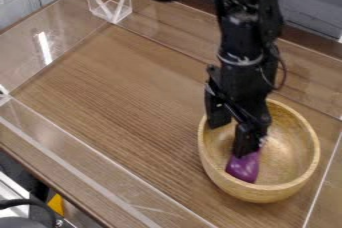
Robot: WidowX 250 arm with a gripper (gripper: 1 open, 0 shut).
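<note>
A purple object (pixel 243 168), perhaps an eggplant, lies in a wide tan bowl (pixel 294 158) at the lower right of the camera view. My black gripper (pixel 233 122) hangs over the back of the bowl, open, its fingers apart above and behind the purple object. I see nothing held between them.
The bowl rests on a wooden tabletop (pixel 107 112). A small clear V-shaped stand is at the top left. The left and middle of the table are clear. A wooden edge runs along the top right.
</note>
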